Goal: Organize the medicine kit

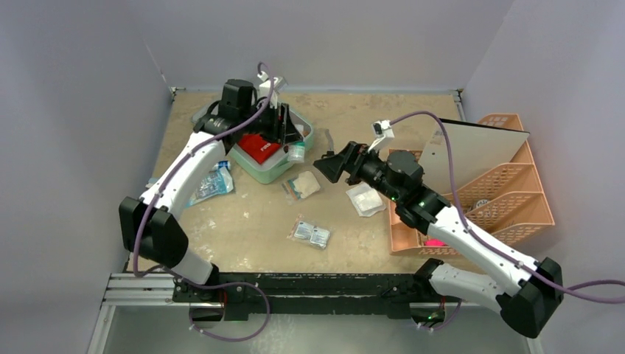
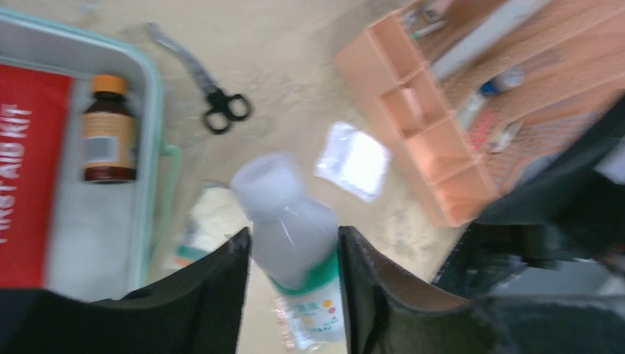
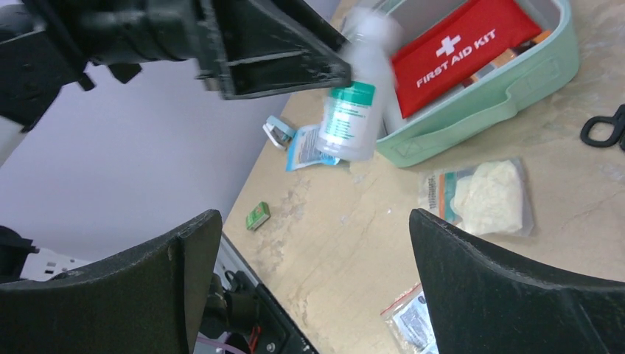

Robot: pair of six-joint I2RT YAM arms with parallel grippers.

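A white bottle with a teal label (image 1: 295, 152) (image 2: 298, 273) (image 3: 354, 118) is gripped by my left gripper (image 1: 284, 129), beside and above the mint kit box (image 1: 267, 169) (image 3: 479, 118). The box holds a red first aid pouch (image 2: 28, 169) (image 3: 461, 55) and a brown bottle (image 2: 109, 136). My right gripper (image 1: 335, 162) stands open and empty, apart from the bottle. A bag with white padding (image 1: 302, 184) (image 3: 486, 195), a clear packet (image 1: 311, 234) and black-handled scissors (image 2: 220, 109) lie on the table.
A peach organizer (image 1: 523, 221) with a white board fills the right side. A white packet (image 1: 366, 199) lies beside it. A blue packet (image 1: 210, 184) lies at left. The front centre of the table (image 1: 258, 251) is mostly clear.
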